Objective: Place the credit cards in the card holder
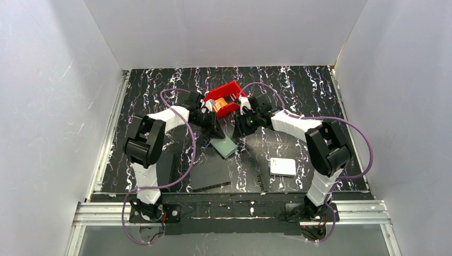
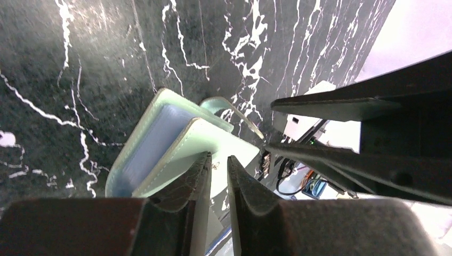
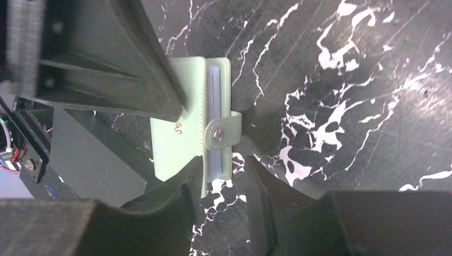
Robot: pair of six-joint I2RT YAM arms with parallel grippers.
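The pale green card holder (image 1: 224, 146) lies on the table in the middle. Its snap strap (image 3: 223, 132) sticks out at the side and its cover (image 2: 218, 140) looks slightly raised. My left gripper is just above the cover, its fingers a narrow gap apart with nothing seen between them. Also over the holder, in the right wrist view, are the left gripper's dark fingers (image 3: 120, 85). My right gripper stands open and empty near the strap side. Cards (image 1: 220, 104) sit in the red bin (image 1: 237, 89) behind.
Dark flat pads (image 1: 210, 175) lie in front of the holder. A white box (image 1: 282, 167) is at the right front, and a small black strip (image 1: 261, 182) lies left of it. The two grippers are close together. Far right of the table is clear.
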